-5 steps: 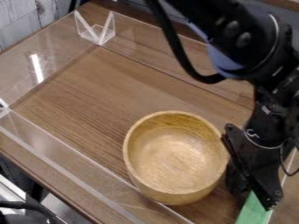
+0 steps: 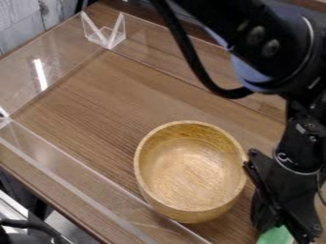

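The black gripper (image 2: 274, 205) hangs at the lower right, just right of a wooden bowl (image 2: 178, 167), low over a green object (image 2: 270, 235) at the bottom edge. The green object is mostly hidden by the gripper. Whether anything is between the fingers is hidden, and their opening is hard to see.
The empty bowl stands on a wooden table (image 2: 102, 119) inside clear plastic edging. A clear bracket (image 2: 105, 29) stands at the back left. The middle and back of the table are clear.
The gripper has shifted slightly, and less of the green object shows beneath it than before. The bowl looks unmoved.
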